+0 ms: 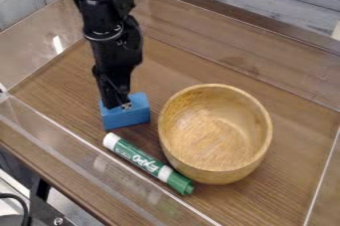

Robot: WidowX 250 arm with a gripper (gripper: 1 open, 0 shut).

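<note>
My black gripper hangs from the top of the view, its tip just above a blue block on the wooden table. Whether the fingers are open or shut, or touch the block, I cannot tell.
A large tan bowl stands right of the block. A green and white tube lies in front of the block and bowl. The back and right of the table are clear; a cable runs at the lower left corner.
</note>
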